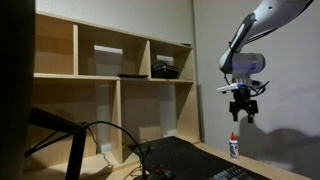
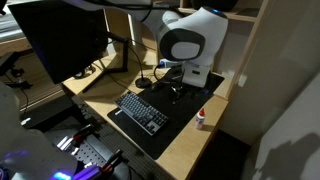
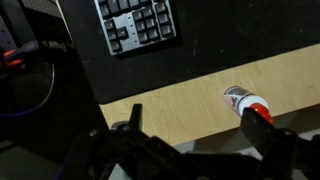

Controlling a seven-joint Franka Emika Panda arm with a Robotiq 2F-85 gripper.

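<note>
A small white bottle with a red cap (image 1: 234,147) stands upright on the wooden desk close to the wall. In exterior view 2 the bottle (image 2: 200,121) is near the desk's right edge, beside the black mat. My gripper (image 1: 243,109) hangs in the air above the bottle, clear of it. In the wrist view the open gripper has nothing between its fingers; the bottle (image 3: 243,101) appears by the right finger, partly overlapped by it.
A black keyboard (image 2: 142,112) lies on the dark desk mat (image 2: 172,128). Wooden shelves (image 1: 118,80) stand behind, holding a black case (image 1: 165,71). A monitor (image 2: 75,50) is at the left. The wood strip around the bottle is bare.
</note>
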